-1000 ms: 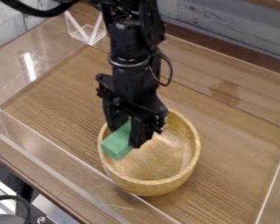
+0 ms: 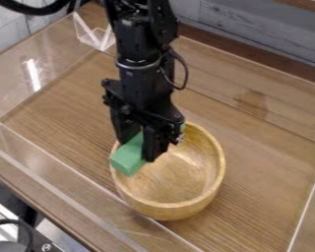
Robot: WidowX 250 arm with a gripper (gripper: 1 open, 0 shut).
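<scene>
My black gripper [image 2: 142, 140] hangs over a round wooden bowl [image 2: 175, 194], shut on a green block [image 2: 127, 157]. The block is tilted at the bowl's left side, inside or just over the rim; I cannot tell whether it touches the bowl. The arm hides part of the bowl's back.
The wooden table [image 2: 258, 172] is clear to the right and left of the bowl. A pale wall stands at the back, and a small clear plastic piece [image 2: 94, 31] is at the back left. Black cables lie at the front left corner.
The gripper and green block have shifted very slightly, a little up and left compared with a second ago. The bowl looks unmoved.
</scene>
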